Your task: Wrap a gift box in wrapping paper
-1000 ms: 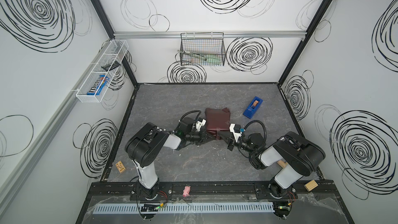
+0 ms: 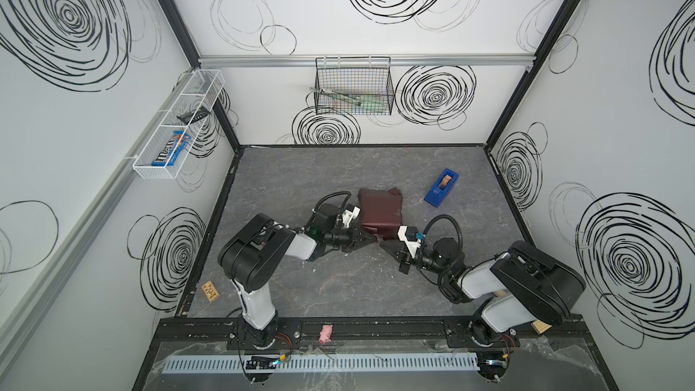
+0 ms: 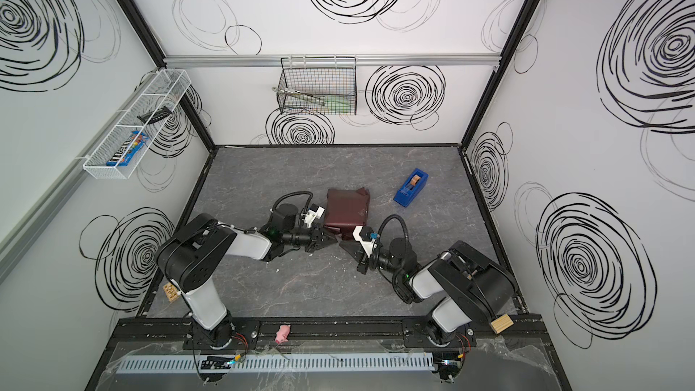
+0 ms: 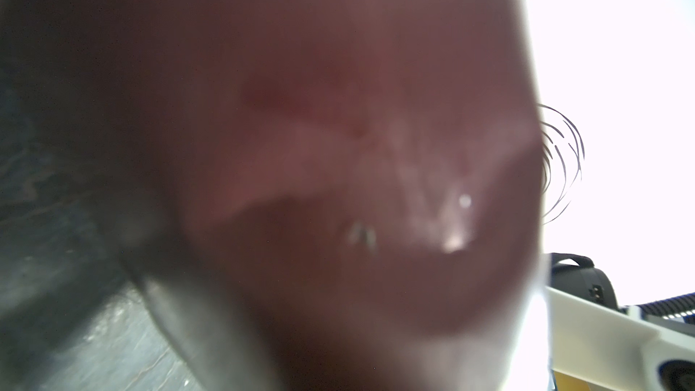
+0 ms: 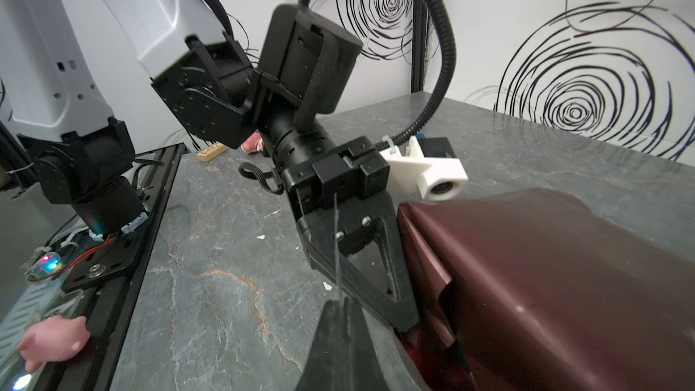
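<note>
A box in maroon wrapping paper (image 2: 380,210) lies mid-table, with a folded flap at its near side, clearest in the right wrist view (image 5: 550,275). My left gripper (image 2: 369,238) is shut, its tip against that near side at the fold; whether paper is between the fingers is unclear. Its wrist view is filled with blurred maroon paper (image 4: 325,101). My right gripper (image 2: 384,244) is shut just in front of the box's near right part, its tip close to the left one, with a thin strip of clear tape held at its fingertips.
A blue tape dispenser (image 2: 441,187) sits behind and right of the box. A small wooden piece (image 2: 210,291) lies at the near left. A pink pig (image 2: 325,333) rests on the front rail. The back of the table is clear.
My right arm has drawn back slightly toward the front right, away from the box's near side. The left arm and the box look unchanged.
</note>
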